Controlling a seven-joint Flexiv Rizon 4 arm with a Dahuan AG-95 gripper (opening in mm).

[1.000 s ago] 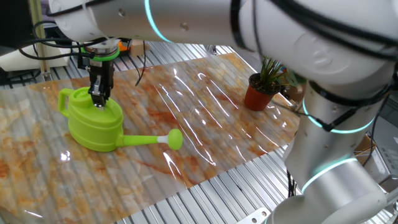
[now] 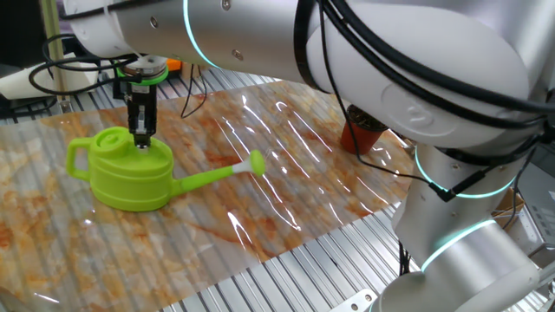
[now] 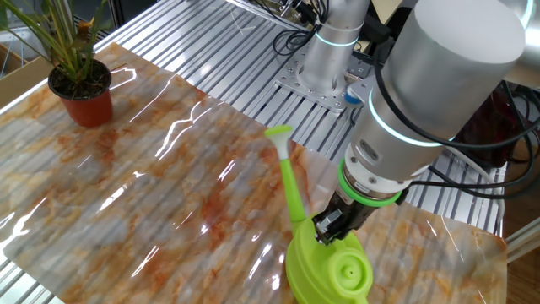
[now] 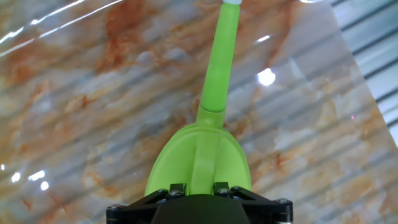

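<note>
A bright green watering can (image 2: 130,186) is at the left of the table in exterior view 1, spout (image 2: 212,178) pointing right with a pale neck and green rose. My gripper (image 2: 141,143) reaches down to its top, behind the spout, and is shut on the can's top ridge. From the wrist, the ridge (image 4: 204,165) runs between the two fingers. Exterior view 2 has the can (image 3: 308,266) at the bottom edge, partly under the gripper (image 3: 325,235). Whether its base touches the table is hard to tell.
A potted plant in a reddish-brown pot (image 3: 89,110) stands at a far corner of the marbled, glossy sheet (image 3: 194,194). Open sheet lies between can and pot. Ribbed metal table (image 2: 295,277) borders the sheet, near the arm's base.
In exterior view 1 the can has turned with my gripper: its spout end has swung up and slightly right, its handle left. My arm has shifted and now covers most of the plant's leaves.
</note>
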